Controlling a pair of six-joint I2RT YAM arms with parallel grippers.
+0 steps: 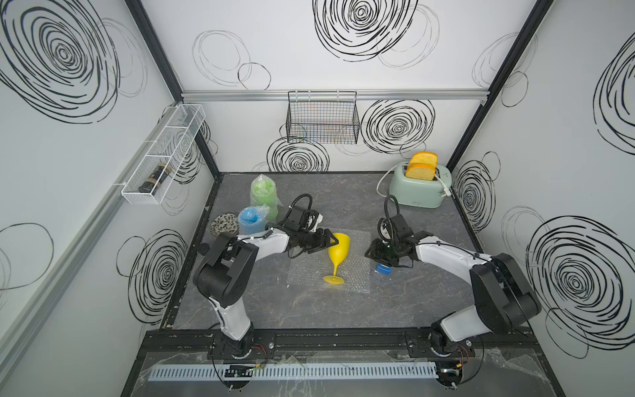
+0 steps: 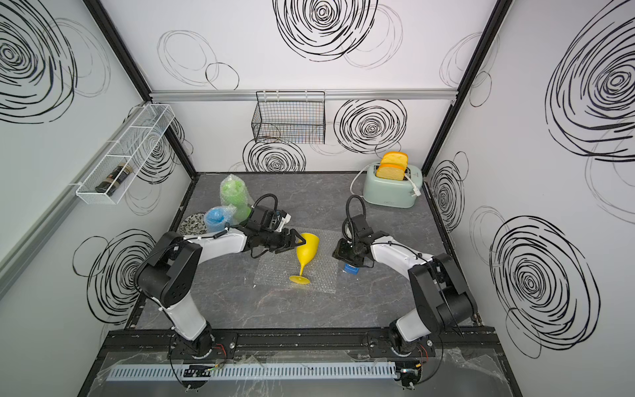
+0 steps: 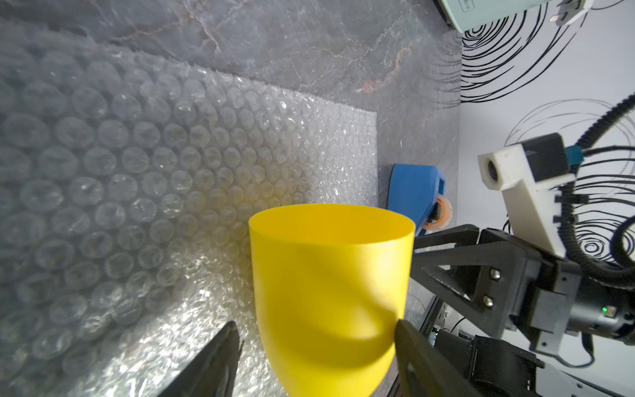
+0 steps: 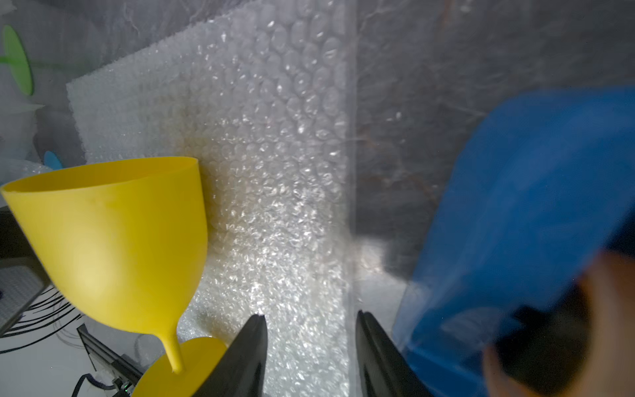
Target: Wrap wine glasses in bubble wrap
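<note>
A yellow wine glass (image 1: 338,250) lies on a bubble wrap sheet (image 1: 301,274) in the middle of the table. My left gripper (image 1: 330,239) hovers at the glass's bowl, fingers apart; in the left wrist view the bowl (image 3: 330,291) sits between and above the blurred fingertips. My right gripper is open just right of the glass, over the wrap's right edge, next to a blue tape dispenser (image 4: 522,185).
Wrapped green (image 1: 263,195) and blue (image 1: 252,221) glasses stand at the back left beside a speckled round object (image 1: 223,224). A toaster (image 1: 416,190) with bread stands at the back right. The front of the table is clear.
</note>
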